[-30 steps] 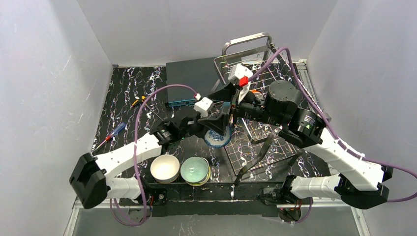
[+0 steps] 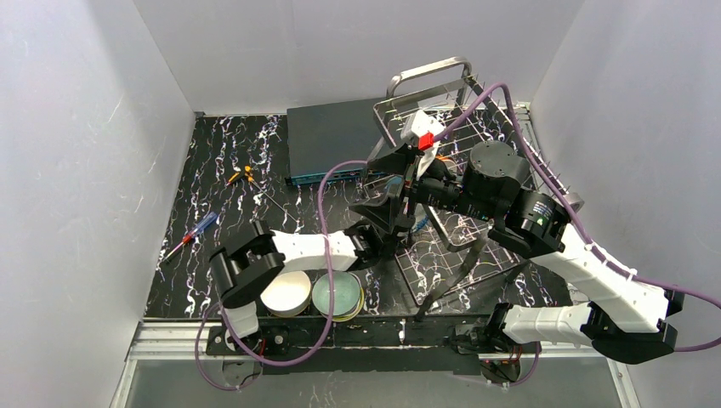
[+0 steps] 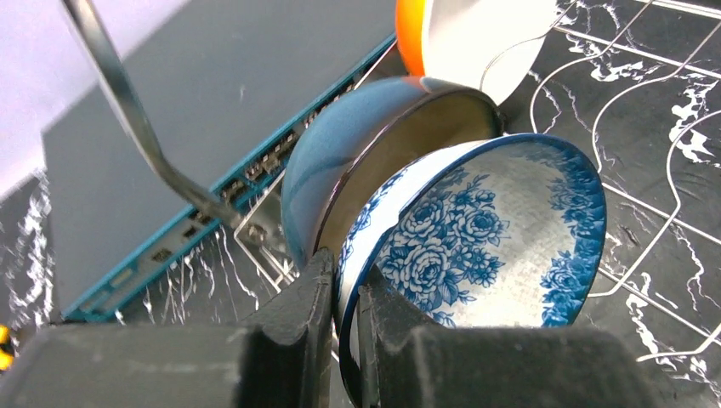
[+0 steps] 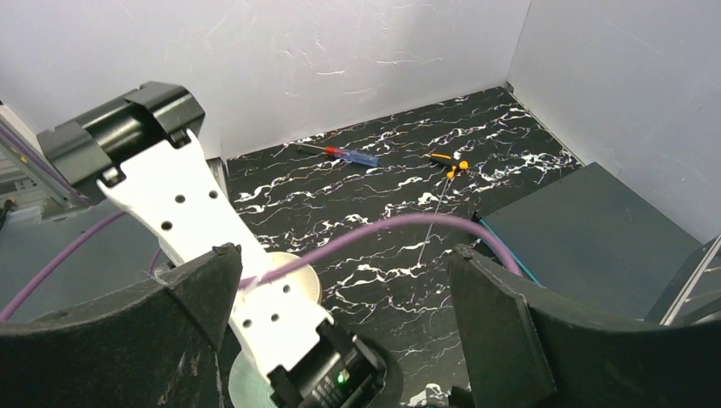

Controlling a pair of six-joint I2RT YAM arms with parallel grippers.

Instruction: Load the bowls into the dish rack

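Note:
My left gripper is shut on the rim of a blue-flowered bowl (image 3: 476,246), held on its side inside the dish rack (image 2: 455,263), right beside a blue-grey bowl (image 3: 332,161). An orange-and-white bowl (image 3: 476,42) stands beyond them. In the top view both wrists hide much of these bowls. My right gripper is open over the left arm, nothing between its fingers. A white bowl (image 2: 281,293) and a stack topped by a mint bowl (image 2: 336,289) sit at the front edge.
A dark flat box (image 2: 327,127) with a teal edge is at the back. Screwdrivers (image 2: 201,225) and other tools lie on the left, where the marble surface is mostly clear. A purple cable loops over the left arm.
The left arm has moved right into the rack with the flowered bowl, which is now mostly hidden in the top view. The right arm has barely moved.

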